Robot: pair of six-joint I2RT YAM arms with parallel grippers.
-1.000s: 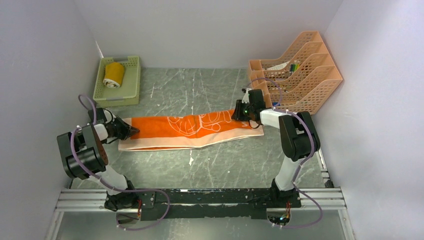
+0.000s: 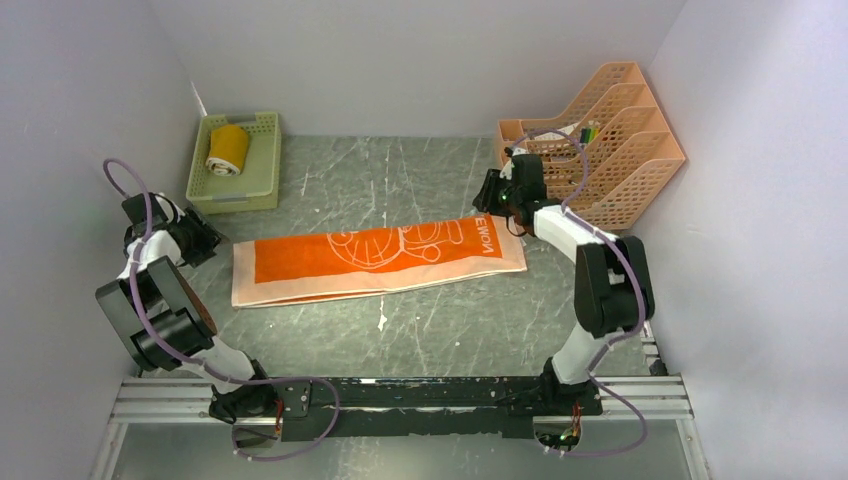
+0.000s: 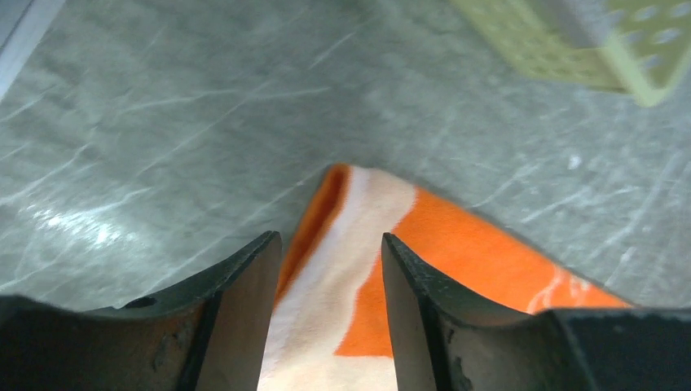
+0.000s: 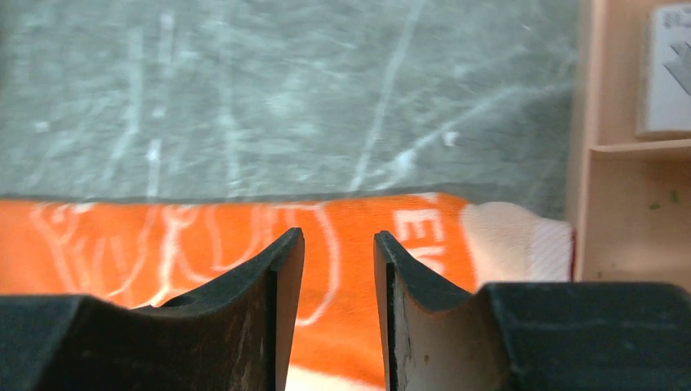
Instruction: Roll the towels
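An orange towel (image 2: 310, 260) with cream borders and white print lies flat and long across the grey table, its left end also seen in the left wrist view (image 3: 456, 252). My left gripper (image 2: 210, 243) hangs just off that left end, fingers apart with nothing between them; the towel's corner lies beyond the fingertips (image 3: 330, 240). My right gripper (image 2: 484, 196) is above the far edge near the towel's right end; in the right wrist view its fingers (image 4: 338, 238) stand apart over the orange cloth, nothing held.
A green basket (image 2: 230, 200) holding a rolled yellow towel stands at the back left. A peach organizer (image 2: 640, 150) stands at the back right, close beside my right gripper. The table in front of and behind the towel is otherwise clear.
My left gripper has moved left, off the towel's end. My right gripper has moved up toward the back. The towel has shifted slightly at its left end.
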